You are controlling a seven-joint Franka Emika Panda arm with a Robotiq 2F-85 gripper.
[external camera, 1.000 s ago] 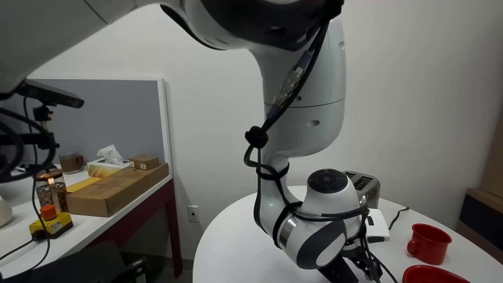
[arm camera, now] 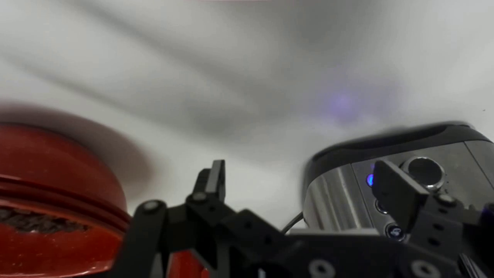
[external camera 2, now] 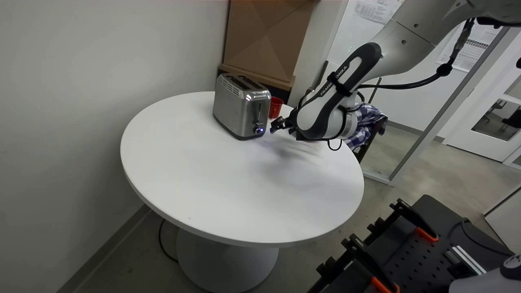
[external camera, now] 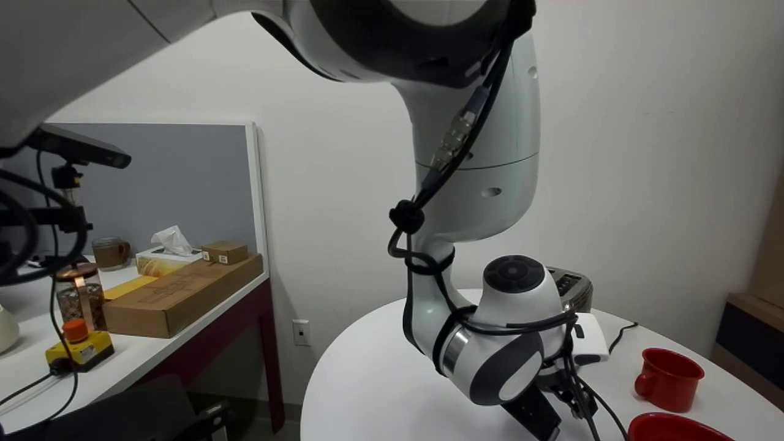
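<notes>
My gripper stands open above the white table (external camera 2: 195, 185), its two fingers wide apart and no object between them. In the wrist view its right finger overlaps the front of the silver toaster (arm camera: 335, 199), where a knob and a blue-lit button show. A red bowl (arm camera: 60, 157) with dark bits inside lies at the left of that view. From the second exterior side, the gripper (external camera 2: 288, 126) is just right of the toaster (external camera 2: 239, 107). A red mug (external camera: 670, 381) sits farther right on the table in the first exterior view.
Bare tabletop stretches to the left and front of the toaster in the second exterior view. A wall rises behind the table. On a side desk are a long cardboard box (external camera: 180, 297), a tissue box (external camera: 165, 258) and a yellow emergency-stop box (external camera: 82, 349).
The arm's wrist and gripper have risen slightly and shifted a little to the right in exterior view 1. The mug, bowl and toaster are where they were.
</notes>
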